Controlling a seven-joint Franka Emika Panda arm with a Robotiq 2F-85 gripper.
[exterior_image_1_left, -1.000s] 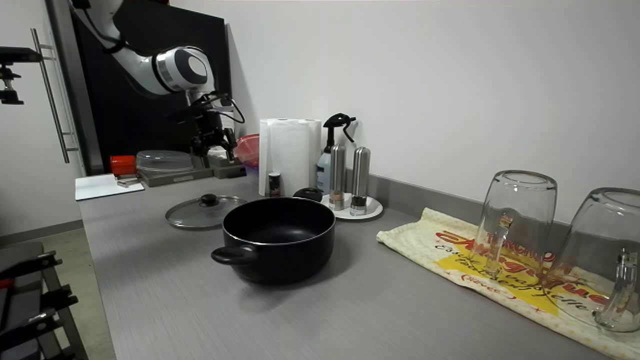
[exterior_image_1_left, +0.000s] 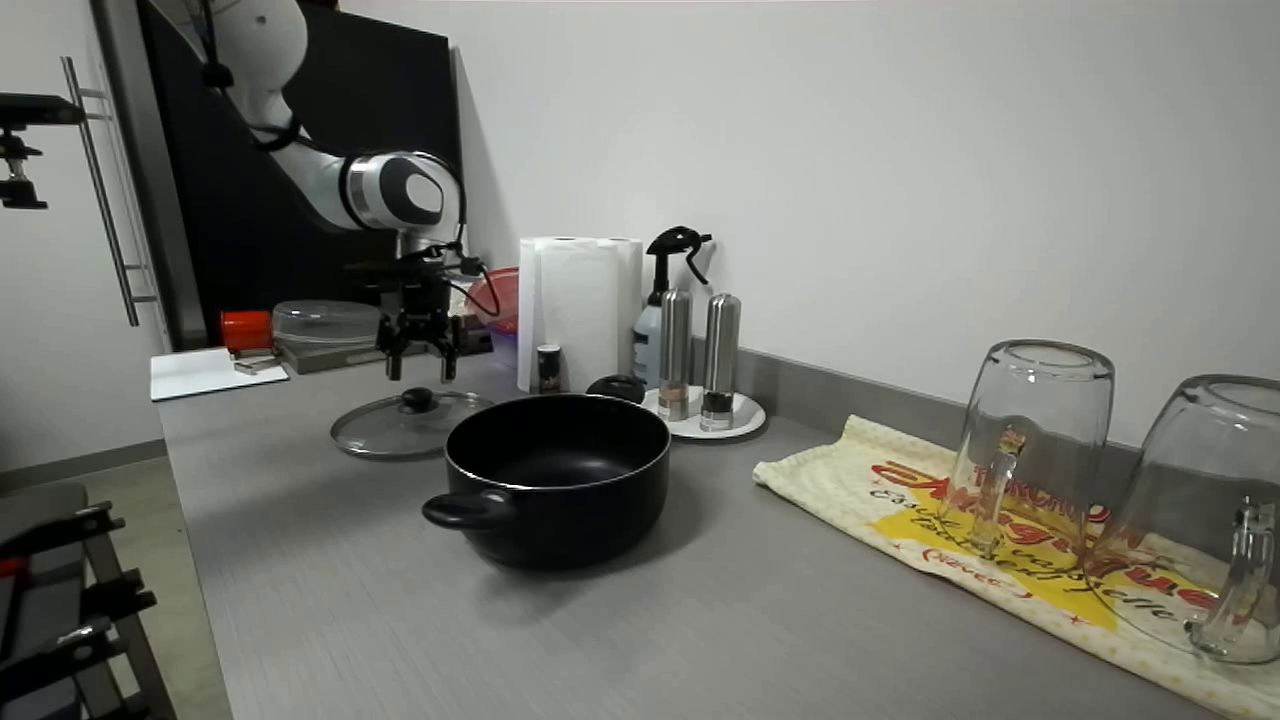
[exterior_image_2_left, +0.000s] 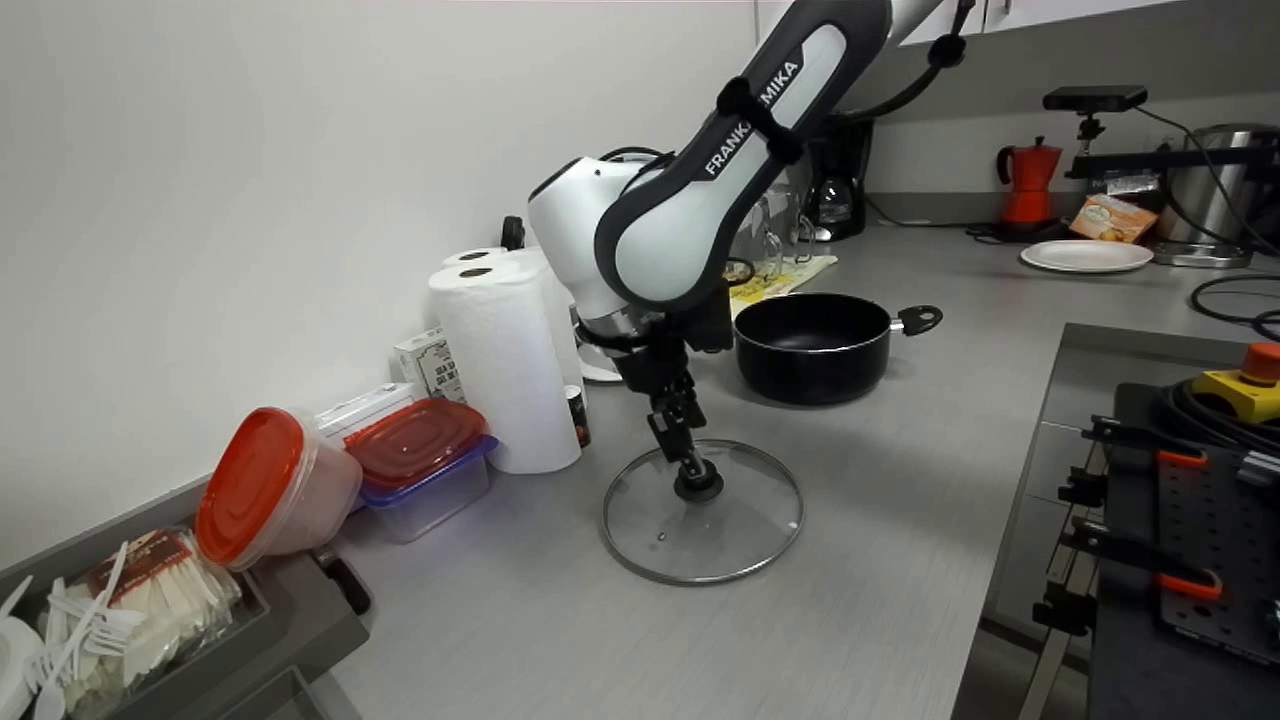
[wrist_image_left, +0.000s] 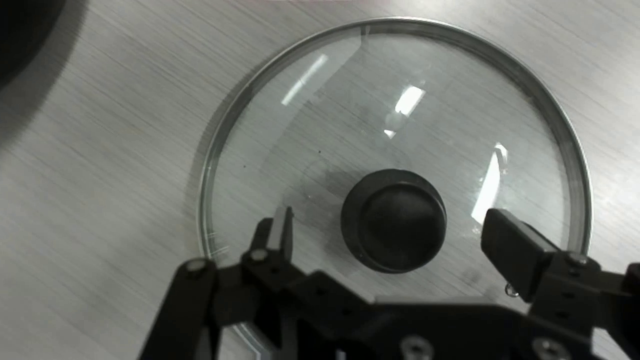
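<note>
A round glass lid (exterior_image_2_left: 750, 528) with a steel rim lies flat on the grey counter. Its black knob (wrist_image_left: 394, 221) stands up from the centre. My gripper (exterior_image_1_left: 417, 366) hangs just above the lid, pointing down. In the wrist view its two fingers (wrist_image_left: 516, 252) are spread wide, one on each side of the knob and apart from it, so it is open and holds nothing. The black pot (exterior_image_1_left: 558, 480) stands uncovered beside the lid, and its inside looks empty. In exterior view 2 the arm covers part of the space behind the gripper.
Paper towel rolls (exterior_image_2_left: 504, 360), plastic containers (exterior_image_2_left: 426, 480) and a grey cutlery tray (exterior_image_2_left: 288, 636) line the wall side. Two steel mills (exterior_image_1_left: 721, 360) stand on a white plate behind the pot. Upturned glass mugs (exterior_image_1_left: 1032, 444) rest on a cloth. The counter's front stretch is clear.
My gripper has come down toward the lid's knob and turned from a slant to nearly vertical. Lid and pot have stayed in place.
</note>
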